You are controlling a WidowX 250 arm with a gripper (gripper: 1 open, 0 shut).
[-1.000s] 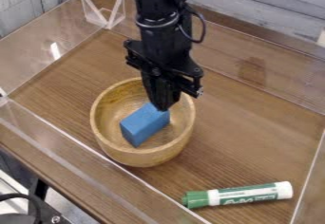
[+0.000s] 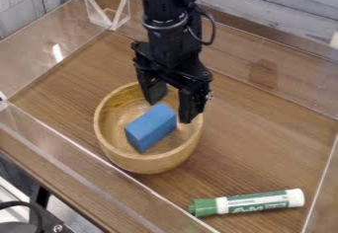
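The black robot gripper (image 2: 164,101) hangs over a round tan bowl (image 2: 132,150) near the middle of the view, its two fingers apart above the bowl's back part, open. A blue block (image 2: 150,128) lies inside the bowl, below and between the fingers, not visibly held.
A green and white cylindrical tube (image 2: 246,202) lies at the front right of the wooden table (image 2: 271,109). The left and back of the tabletop are mostly clear. A black cable (image 2: 27,205) shows at the bottom left corner.
The gripper's fingers have spread wider over the bowl since a second ago. The bowl, blue block and tube look unmoved.
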